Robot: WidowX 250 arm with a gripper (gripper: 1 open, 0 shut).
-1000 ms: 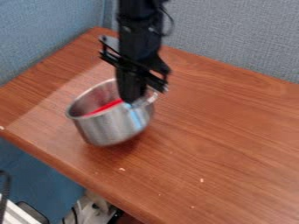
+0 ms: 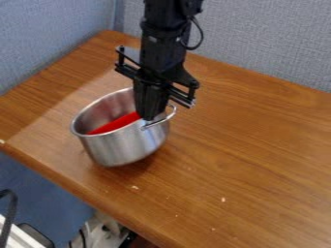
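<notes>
A steel pot (image 2: 120, 145) with a wire handle stands at the left side of the wooden table, near its edge. A red object (image 2: 114, 123) lies inside it. My black gripper (image 2: 150, 116) reaches down at the pot's right rim by the handle; its fingertips are partly hidden, and I cannot tell how far apart they are.
The wooden table (image 2: 253, 165) is clear to the right and at the back. Its front-left edge runs below the pot, with a blue floor beyond it. Grey padded walls rise behind and to the left.
</notes>
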